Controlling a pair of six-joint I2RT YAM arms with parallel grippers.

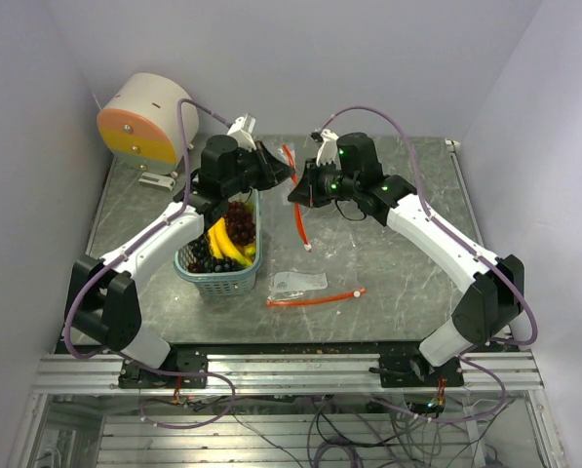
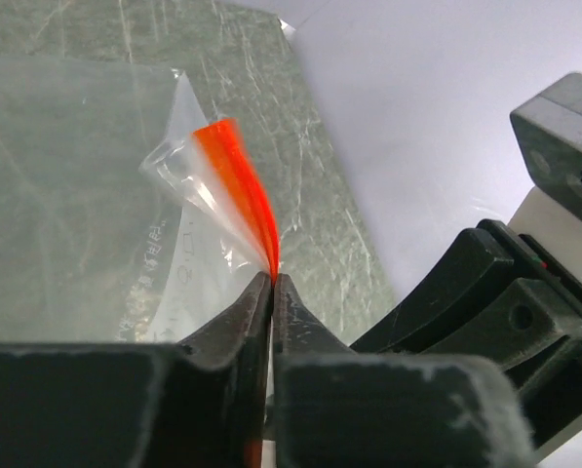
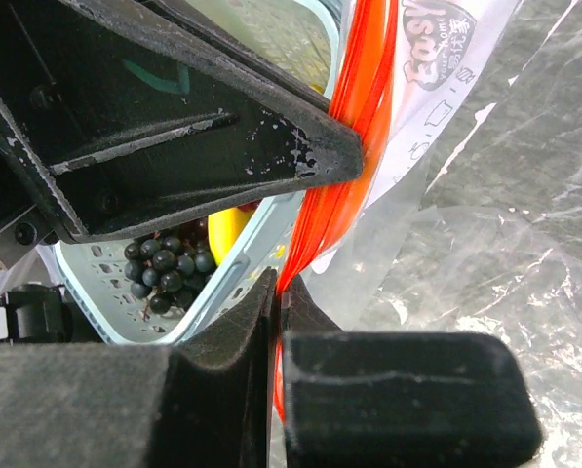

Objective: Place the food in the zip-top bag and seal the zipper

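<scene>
A zip top bag with a red zipper (image 1: 301, 228) is held upright between my grippers above the table's middle. My left gripper (image 1: 287, 172) is shut on it near the top end of the zipper, whose red tip folds out above the fingertips. My right gripper (image 1: 300, 191) is shut on the red zipper strip a little lower. A blue basket (image 1: 215, 284) left of them holds bananas (image 1: 228, 244), dark grapes (image 3: 169, 268) and red grapes (image 1: 240, 219).
A second bag with a red zipper (image 1: 310, 300) lies flat at the front middle. A cream and orange cylindrical object (image 1: 137, 117) stands at the back left. The right of the table is clear.
</scene>
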